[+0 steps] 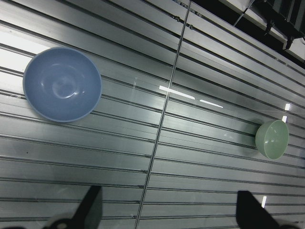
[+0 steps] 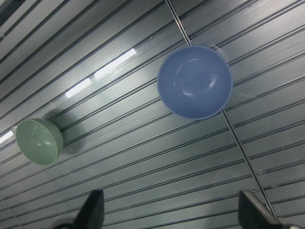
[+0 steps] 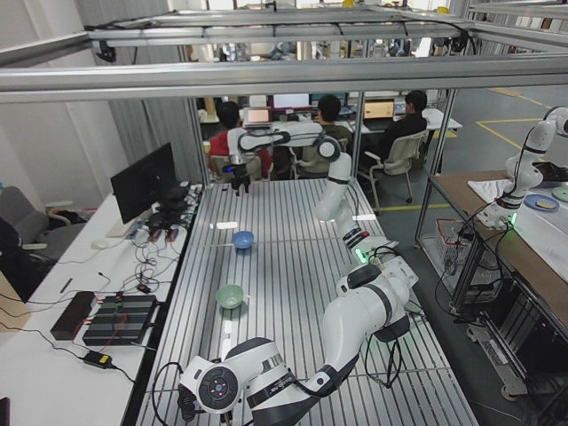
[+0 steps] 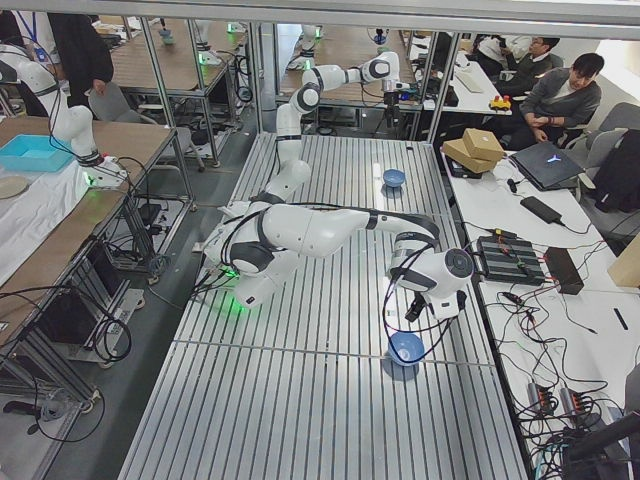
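Observation:
In the left wrist view, a blue bowl (image 1: 62, 83) lies left and a pale green bowl (image 1: 271, 139) farther right. My left gripper has its dark fingertips wide apart at the bottom edge, nothing between them. The right wrist view shows the blue bowl (image 2: 194, 82) upper right and the green bowl (image 2: 38, 141) at left. My right gripper also stands open and empty above the slatted table (image 2: 143, 181). A blue bowl and the green bowl (image 3: 242, 239) (image 3: 229, 296) stand apart and upright in the camera left view.
The metal table (image 3: 293, 222) is otherwise largely clear. A desk with a monitor (image 3: 142, 182), black boxes (image 3: 120, 319) and cables runs along one long side. Frame posts and rails surround the table, and cables hang from the arms.

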